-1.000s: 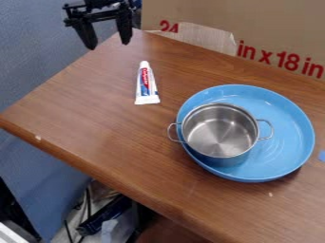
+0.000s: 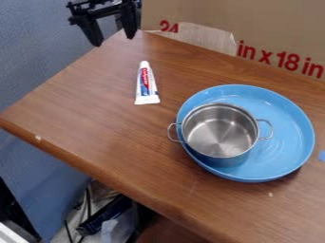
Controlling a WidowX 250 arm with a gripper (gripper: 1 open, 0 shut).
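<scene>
My gripper (image 2: 112,34) hangs at the top left, above the far corner of the wooden table, its two black fingers spread apart with nothing between them. A white toothpaste tube (image 2: 146,84) with red and blue print lies upright in view on the table, below and right of the gripper and apart from it. At the right, a steel pot (image 2: 219,133) with two handles sits on a blue plate (image 2: 278,123).
A cardboard box (image 2: 254,28) stands along the back edge. The table's left edge borders a grey-blue drop with cables below. The table (image 2: 89,123) is clear at the left and front.
My gripper has shifted very slightly to the right. The tube, pot and plate are unmoved.
</scene>
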